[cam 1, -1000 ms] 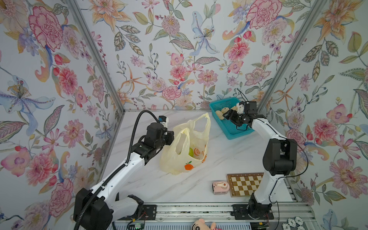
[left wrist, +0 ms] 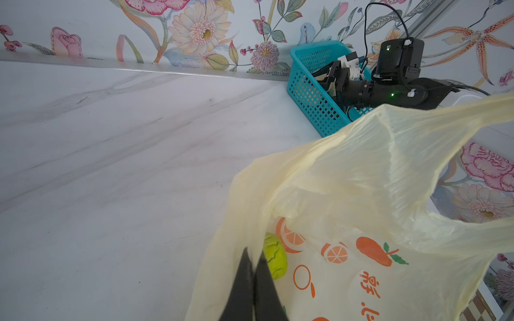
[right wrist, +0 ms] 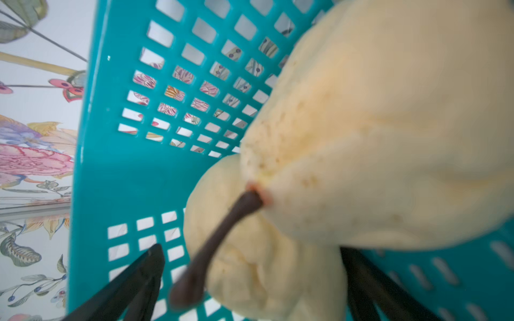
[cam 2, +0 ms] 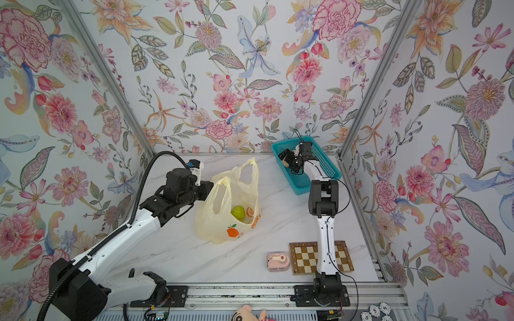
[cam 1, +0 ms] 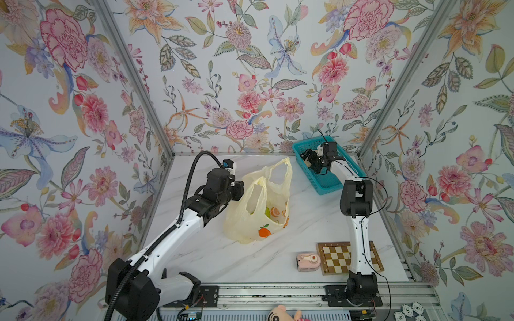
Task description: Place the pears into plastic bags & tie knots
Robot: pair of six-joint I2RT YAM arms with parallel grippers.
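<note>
A pale yellow plastic bag (cam 1: 243, 219) with fruit prints stands open on the table, a green pear (cam 2: 237, 212) inside it. At the bag's left edge my left gripper is shut; in the left wrist view the bag lies behind its fingertips. In the teal basket (cam 2: 316, 187) at the back right, pale pears (right wrist: 374, 123) lie close in front of my right gripper, which stands open around the lower pear, one with a dark stem above it.
A chessboard (cam 1: 332, 256) and a pink device (cam 1: 308, 262) lie at the front right. The table's back left is clear.
My right arm has swung left and its gripper has moved further over the pears in the basket. The left arm is almost unchanged.
</note>
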